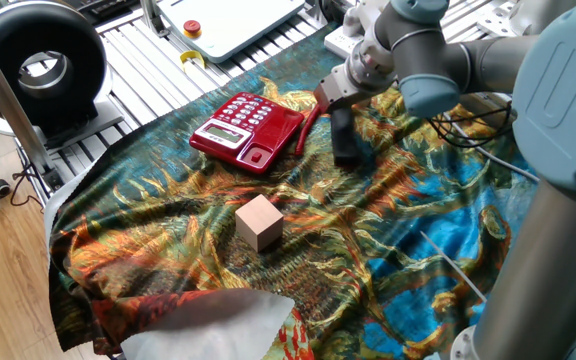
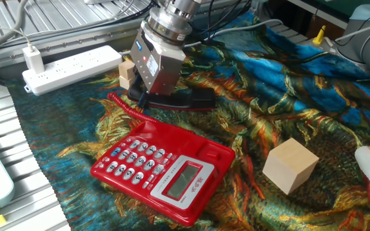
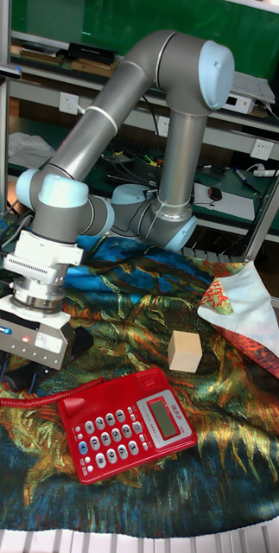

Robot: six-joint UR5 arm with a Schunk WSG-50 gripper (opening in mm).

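The red telephone (image 2: 166, 170) lies on the patterned cloth, its keypad and small display facing up. Off its cradle, the dark handset (image 2: 201, 98) with a red edge rests close behind the phone in exterior view 2, the coiled red cord (image 2: 128, 110) running beside it. My gripper (image 2: 144, 99) points down at the handset's near-left part, its metal body covering some of it. Dark fingers merge with the dark handset, so whether they are closed around it cannot be told. In exterior view 1 the handset (image 1: 345, 145) slants below the gripper.
A plain wooden cube (image 1: 260, 222) sits apart on the cloth. Small wooden blocks (image 2: 126, 74) stand right beside the gripper, near a white power strip (image 2: 76, 69). The cloth is rumpled, with a folded-over pale corner (image 1: 208, 325).
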